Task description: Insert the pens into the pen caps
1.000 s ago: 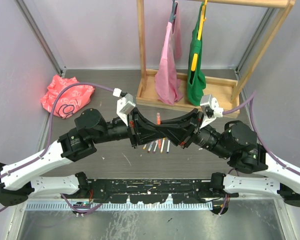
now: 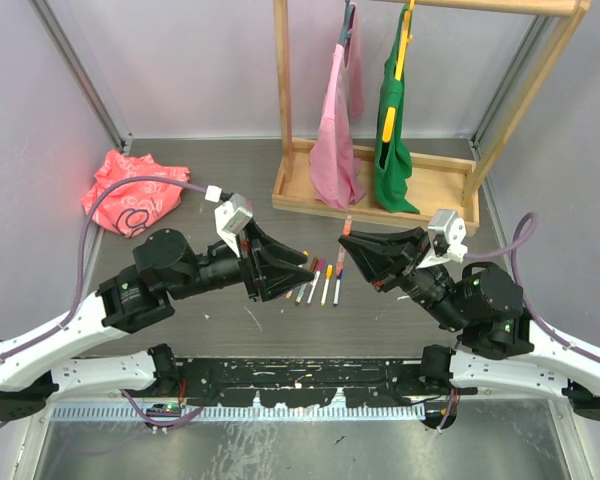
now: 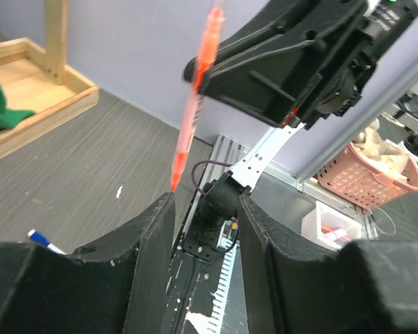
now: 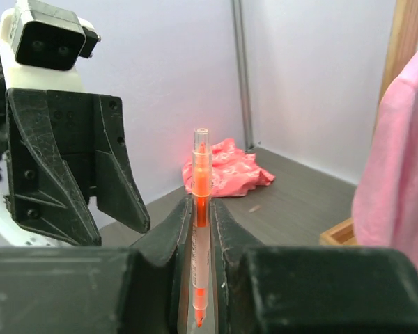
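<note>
My right gripper (image 2: 348,250) is shut on an upright orange pen, which has a clear sleeve at its top and is also seen in the left wrist view (image 3: 198,83). My left gripper (image 2: 298,268) faces it from the left, apart from it, with a gap between its fingertips and nothing seen held there. Several pens (image 2: 328,278) lie side by side on the grey floor of the workspace, partly hidden under the grippers in the top view.
A wooden rack (image 2: 490,150) at the back holds a pink cloth (image 2: 335,150) and a green cloth (image 2: 392,160). A red bag (image 2: 130,190) lies back left. Grey floor is clear in front of both grippers.
The two grippers, which met in the middle, have moved apart: left to the left, right to the right with the orange pen. More pens on the floor now show.
</note>
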